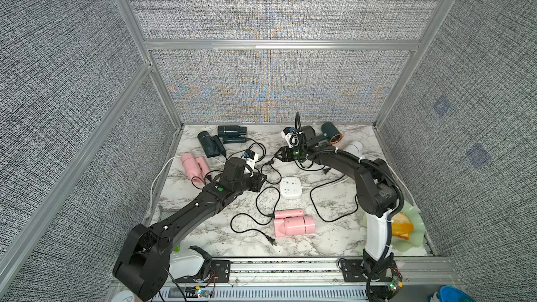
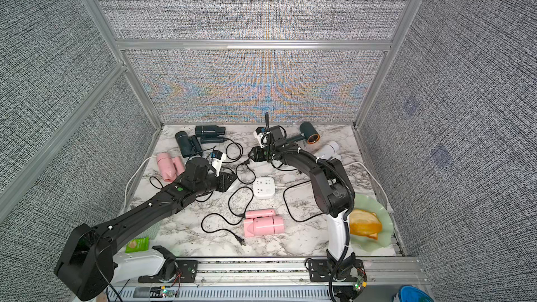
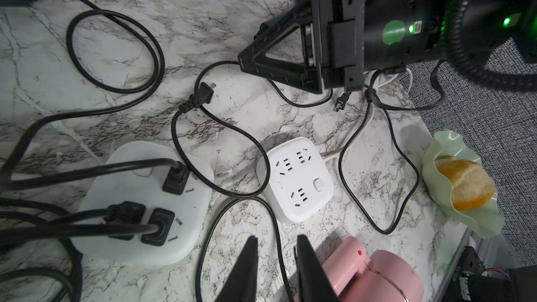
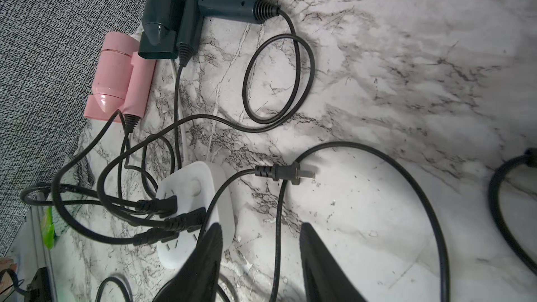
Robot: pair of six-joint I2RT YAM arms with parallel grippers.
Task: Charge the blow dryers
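Two white power strips lie centrally: the left one [image 4: 195, 212] holds several black plugs, the right one [image 3: 296, 184] shows empty sockets. A loose black plug [image 4: 288, 173] rests on the marble behind them, below my right gripper, which is open with nothing between its fingers. My left gripper hovers over the table near the strips, fingers apart and empty. Dark green dryers [image 1: 209, 144] and a pink dryer [image 1: 193, 165] lie back left, another pink dryer [image 1: 293, 225] at front centre, a green dryer [image 1: 330, 133] and a white one [image 2: 329, 150] back right.
A pale green dish [image 2: 380, 229] with bread-like food sits front right. Cables loop across much of the table. A green packet [image 2: 137, 244] lies front left, partly behind the left arm.
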